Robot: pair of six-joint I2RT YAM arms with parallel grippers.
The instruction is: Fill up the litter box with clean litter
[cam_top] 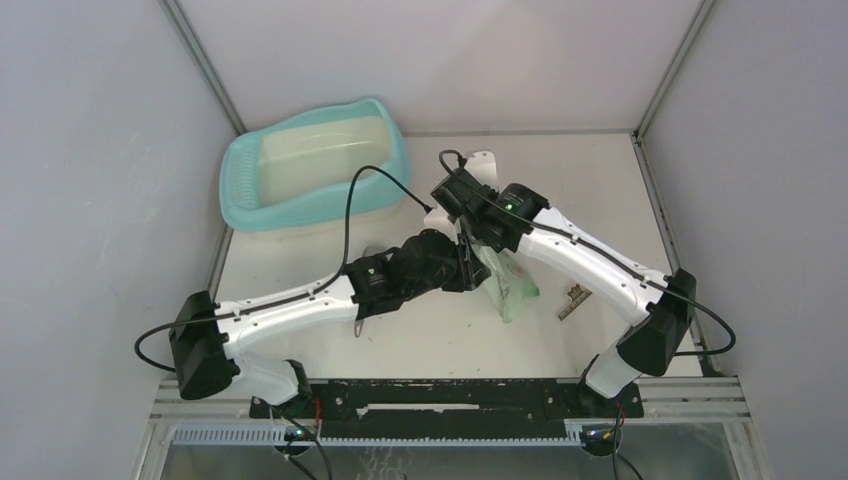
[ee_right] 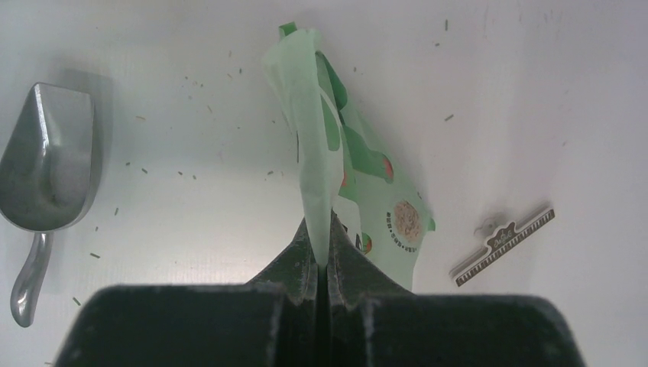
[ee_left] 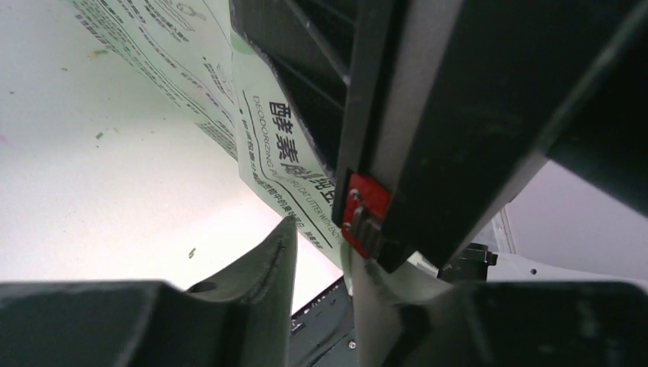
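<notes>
The pale green litter bag [cam_top: 510,290] stands beneath both wrists at the centre right of the top view; its printed side [ee_left: 283,160] fills much of the left wrist view. My right gripper is shut on the bag's gathered top. My left gripper is close against the bag, with part of the other gripper's dark housing above it; whether it grips anything is unclear. The turquoise litter box [cam_top: 300,210] sits at the back left, its pale inner floor empty.
A metal scoop [ee_right: 50,153] lies left of the bag, partly under my left arm in the top view. A ruler-like clip [ee_right: 504,241] lies to the right. Small scattered bits dot the table.
</notes>
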